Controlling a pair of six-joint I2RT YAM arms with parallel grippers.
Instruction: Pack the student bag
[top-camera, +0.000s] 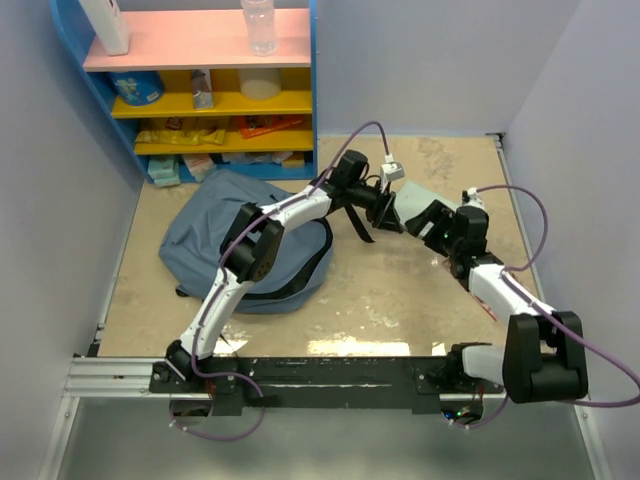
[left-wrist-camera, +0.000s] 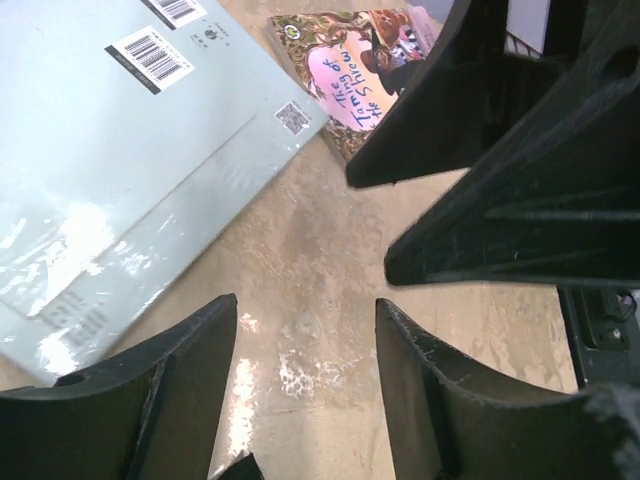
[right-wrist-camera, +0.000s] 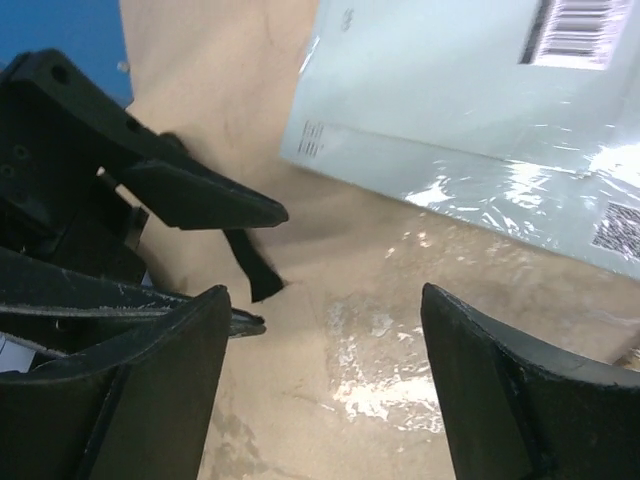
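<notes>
A blue-grey bag lies open on the left of the floor. A pale wrapped book or pack lies tilted or flat between the grippers. A colourful printed book shows beyond it. My left gripper hovers by the pale pack's left; its fingertips look apart in its wrist view, with nothing visible between them. My right gripper stands open over the pack's near right; its fingertips are apart.
A blue shelf unit with pink and yellow shelves holding bottles and packets stands at the back left. Grey walls enclose the sides. The front middle of the floor is clear.
</notes>
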